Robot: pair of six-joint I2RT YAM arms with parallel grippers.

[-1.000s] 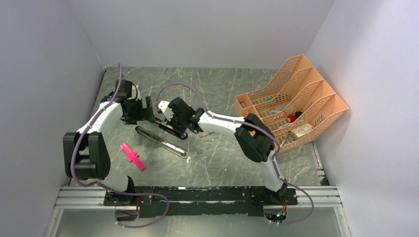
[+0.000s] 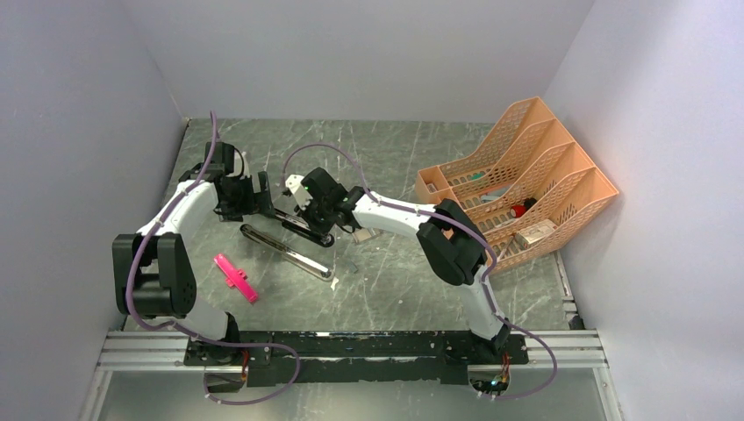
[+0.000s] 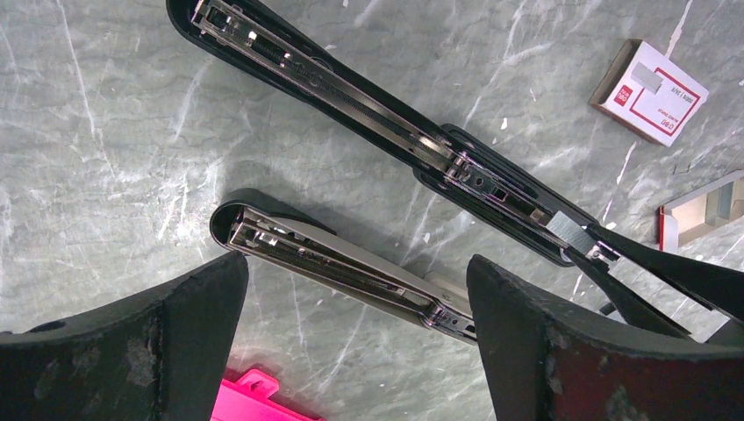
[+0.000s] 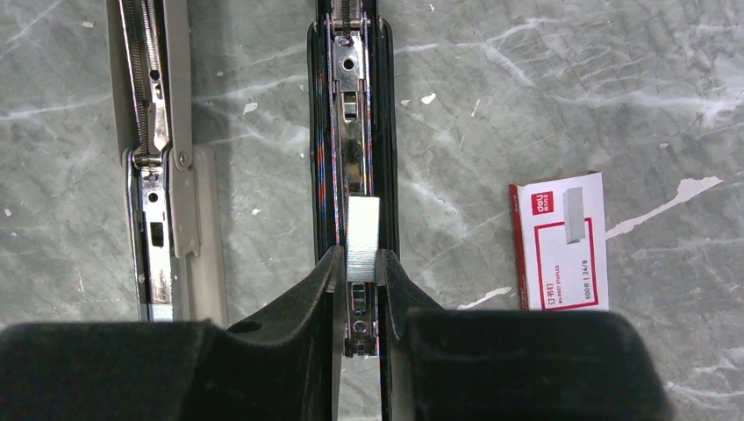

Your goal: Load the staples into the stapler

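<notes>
The black stapler point(image 3: 351, 103) lies opened out, its metal channel facing up. A strip of staples point(image 4: 363, 237) rests over the channel near one end, seemingly lengthwise; how deep it sits is hard to tell. My right gripper is slightly open, its fingertips on either side of the strip, with a narrow gap at the left one. Wide open and empty, my left gripper hangs over the table by the grey stapler point(image 3: 342, 274), which is also opened out. A short silver piece point(image 4: 161, 312) shows in the grey stapler's channel.
Beside the black stapler lies a white and red staple box point(image 4: 566, 246), with an open box tray point(image 3: 706, 215) near it. A pink plastic object point(image 2: 235, 277) is at front left. The peach organizer point(image 2: 456, 167) stands at right; the table between is mostly clear.
The left arm has stayed put.
</notes>
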